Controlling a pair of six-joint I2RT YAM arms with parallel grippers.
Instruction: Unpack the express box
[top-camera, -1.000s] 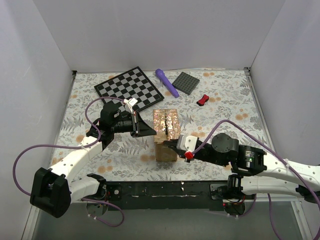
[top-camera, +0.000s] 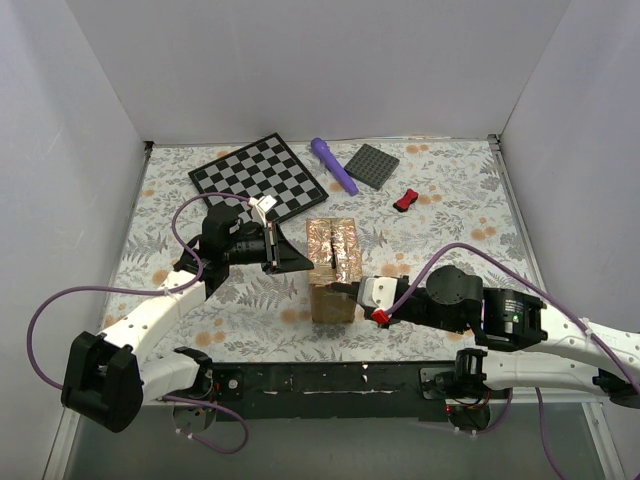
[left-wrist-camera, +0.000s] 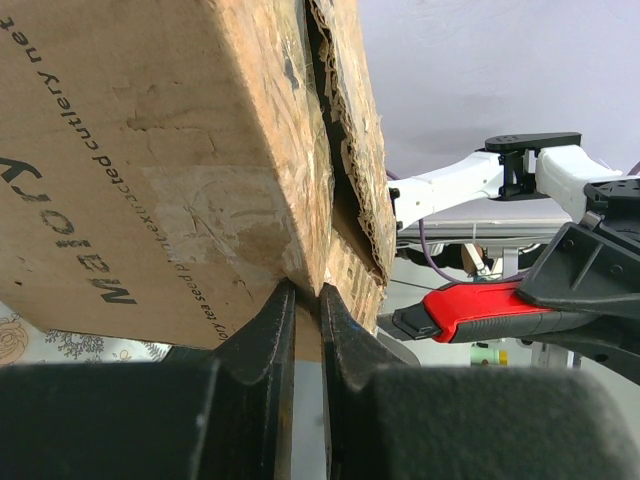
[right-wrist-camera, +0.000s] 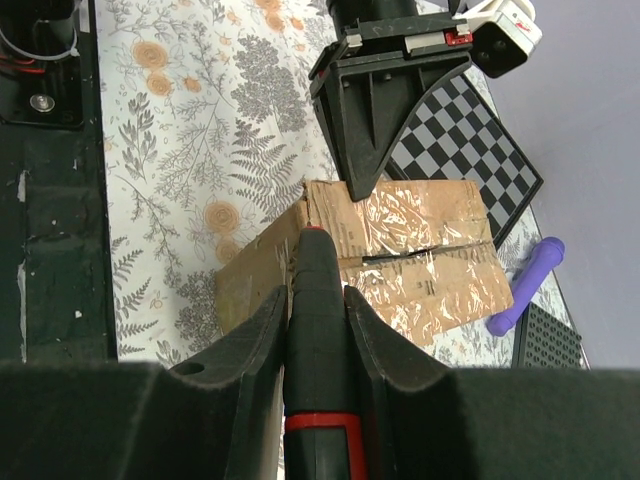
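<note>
A brown cardboard box (top-camera: 333, 250) with printed lettering stands upright on the table, shiny tape across its top. Along the top seam a dark slit shows, and in the left wrist view a flap edge (left-wrist-camera: 345, 135) stands apart from the box. My left gripper is shut at the box's top edge, the cardboard edge running between its fingertips. My right gripper is shut on a red-and-black cutter (left-wrist-camera: 485, 312), whose front end is close to the near end of the box top. Whether its blade touches the cardboard is hidden.
A checkered board (top-camera: 260, 175), a purple microphone-shaped object (top-camera: 333, 166), a dark grey square pad (top-camera: 371, 166) and a small red-and-black item (top-camera: 406, 200) lie behind the box. Patterned table surface (top-camera: 450, 220) is free at the right.
My right gripper has shifted slightly right and toward the front with the cutter in it. The left arm and the box look unmoved.
</note>
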